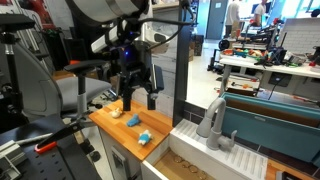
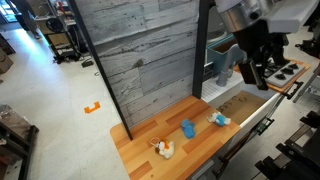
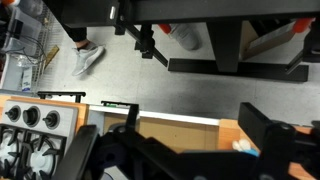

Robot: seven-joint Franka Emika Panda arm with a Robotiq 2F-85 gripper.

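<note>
Three small items lie on the wooden counter: a white-and-yellow one [image 2: 163, 149] at one end, a blue one [image 2: 188, 128] in the middle and a light-blue-and-white one [image 2: 218, 119] near the open compartment. My gripper [image 1: 140, 103] hangs in the air, pointing down, and appears above the counter in exterior view 1. In the wrist view its dark fingers [image 3: 125, 145] stand wide apart, with floor and a counter edge showing between them. Nothing is held. Part of a light-blue item [image 3: 246, 150] shows beside the right finger, low in that view.
A grey faucet [image 1: 210, 120] rises behind the white-rimmed basin [image 1: 228, 162]. A grey plank wall [image 2: 155, 55] backs the counter. Burners [image 3: 36, 128] appear at the left of the wrist view. Bare counter [image 2: 138, 133] lies around the small items.
</note>
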